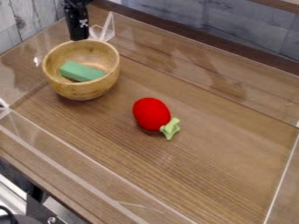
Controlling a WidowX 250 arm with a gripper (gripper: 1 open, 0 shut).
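My gripper is at the top left, small and dark, above and behind a wooden bowl; its fingers are too small to read. A green block lies inside the bowl. A red vegetable or fruit with a pale green top lies on the table, right of and in front of the bowl.
The wooden table is clear at the right and in the front. A grey wall runs along the back.
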